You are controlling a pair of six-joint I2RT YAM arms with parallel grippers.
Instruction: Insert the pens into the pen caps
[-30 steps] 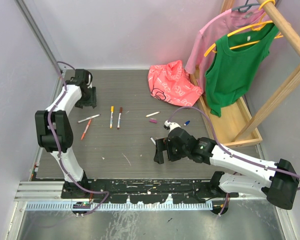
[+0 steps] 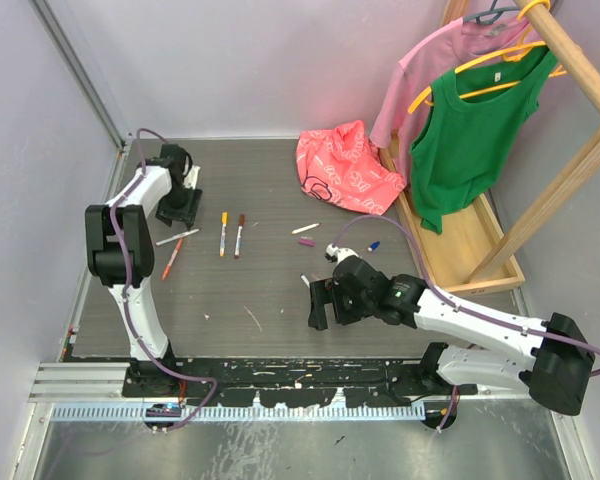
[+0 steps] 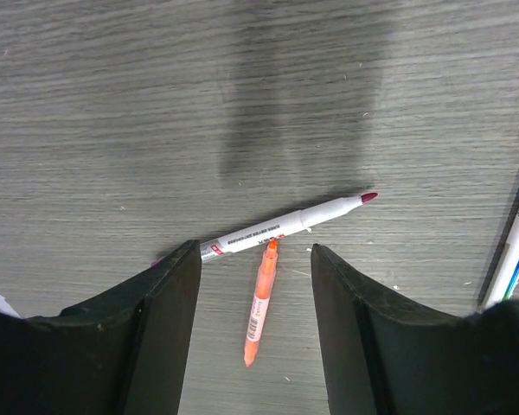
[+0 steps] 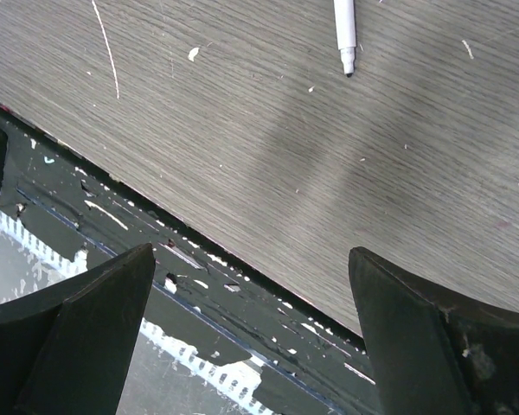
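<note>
My left gripper (image 2: 178,210) hangs at the back left, fingers apart, above a white pen with a magenta tip (image 3: 268,226) and an orange pen (image 3: 260,303). Yellow-capped (image 2: 223,232) and brown-capped (image 2: 240,234) markers lie to their right. A cream pen (image 2: 305,227), purple cap (image 2: 306,241) and blue cap (image 2: 373,246) lie near the middle right. My right gripper (image 2: 319,302) is open, empty, over the front of the table near a white pen (image 4: 344,35).
Pink cloth (image 2: 345,163) lies at the back; a wooden rack (image 2: 550,180) with hung garments stands on the right. The table's middle (image 2: 250,290) has free room, and its front edge borders a dark rail.
My left arm has shifted rightward and slightly toward the front, over the pens. The right arm and the objects on the table look unchanged.
</note>
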